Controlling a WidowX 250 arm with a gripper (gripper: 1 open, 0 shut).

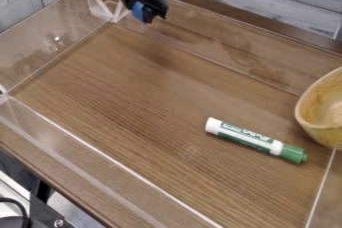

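Note:
My gripper (142, 6) is at the far back left of the wooden table (147, 122), dark and small in view. A blue object (150, 14) is at its fingers, and the gripper appears shut on it, though the fingers are too small to see clearly.
A green and white tube (254, 142) lies at the front right. A yellow-tan bowl (321, 112) sits at the right edge. Clear plastic walls line the left side. The middle of the table is clear.

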